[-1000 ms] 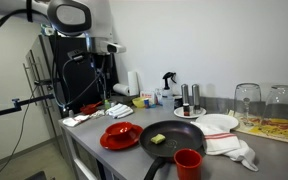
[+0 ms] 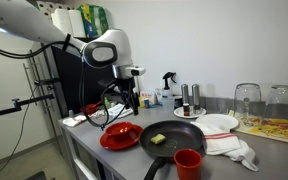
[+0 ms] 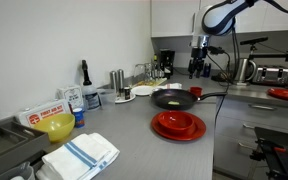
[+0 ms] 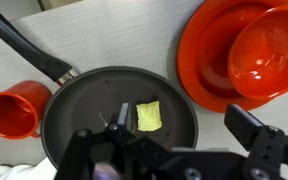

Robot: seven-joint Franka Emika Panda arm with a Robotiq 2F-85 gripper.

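Note:
My gripper is open and empty, its two dark fingers spread wide along the lower part of the wrist view. In exterior view 1 the gripper hangs in the air above the counter, near the red dishes and the pan. Below lies a black frying pan with a small yellow block inside, clear of the fingers. A red bowl rests on a red plate beside the pan. On the pan's other side stands a red mug.
A white towel and a white plate lie past the pan. Glass jars stand at the back right. In exterior view 2, a yellow bowl and a folded cloth lie in the near foreground, at the lower left; bare counter lies between.
Over the last second the arm has come down and shifted right in exterior view 1, bringing the gripper closer to the pan and red dishes. The objects on the counter stay put.

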